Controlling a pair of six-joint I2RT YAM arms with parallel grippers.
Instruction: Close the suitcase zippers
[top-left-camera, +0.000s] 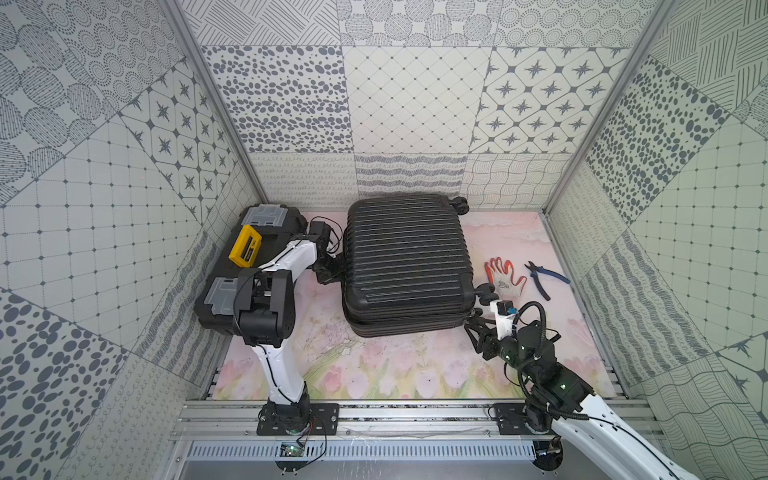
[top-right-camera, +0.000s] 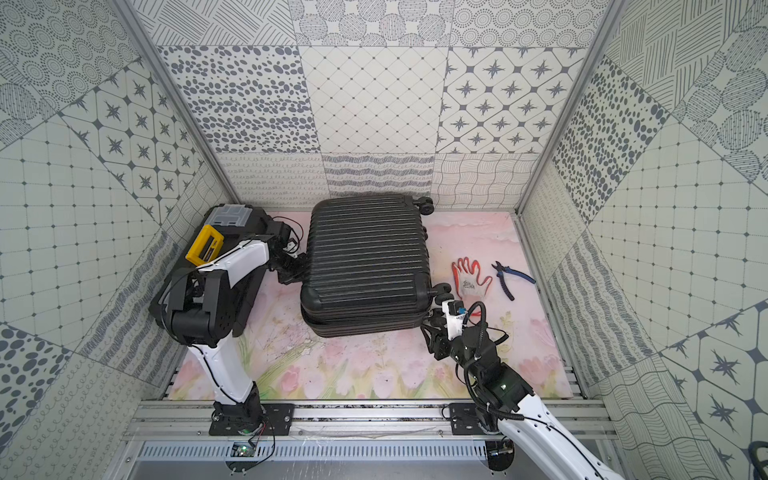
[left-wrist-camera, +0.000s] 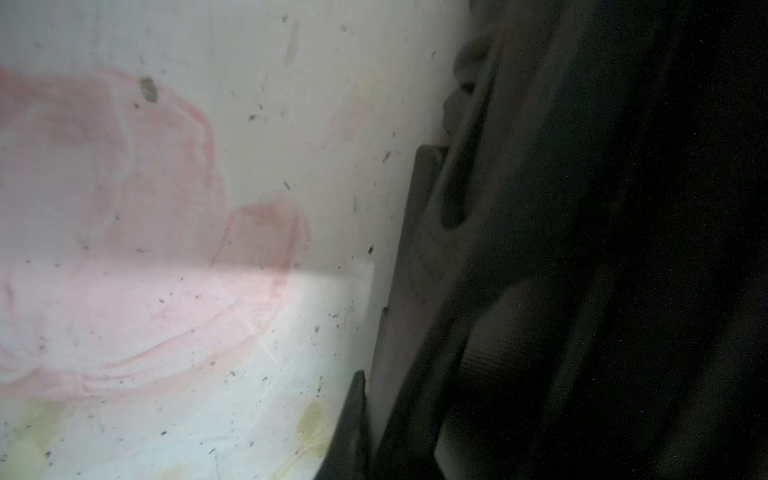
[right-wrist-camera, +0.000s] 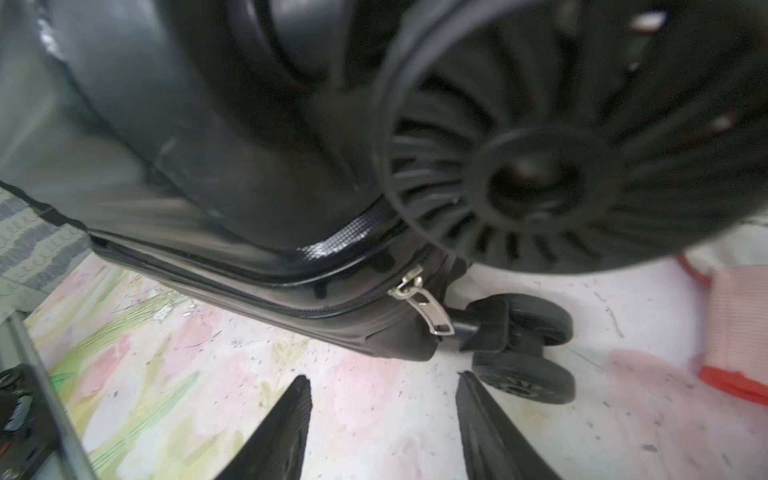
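The black suitcase (top-left-camera: 406, 256) lies flat in the middle of the pink floral table. My left gripper (top-left-camera: 332, 268) is shut against its left side; in the left wrist view dark, dim case surfaces fill the right half. My right gripper (top-left-camera: 480, 336) is at the near right corner. In the right wrist view its fingers stand part open, nothing between them, below a silver zipper pull (right-wrist-camera: 428, 308) on the zip track, beside a lower wheel (right-wrist-camera: 524, 376). A large wheel (right-wrist-camera: 536, 180) looms above.
A toolbox (top-left-camera: 220, 296) with a yellow handle stands at the left. A red-and-white glove (top-left-camera: 504, 280) and blue pliers (top-left-camera: 544, 276) lie right of the suitcase. The near strip of table is clear.
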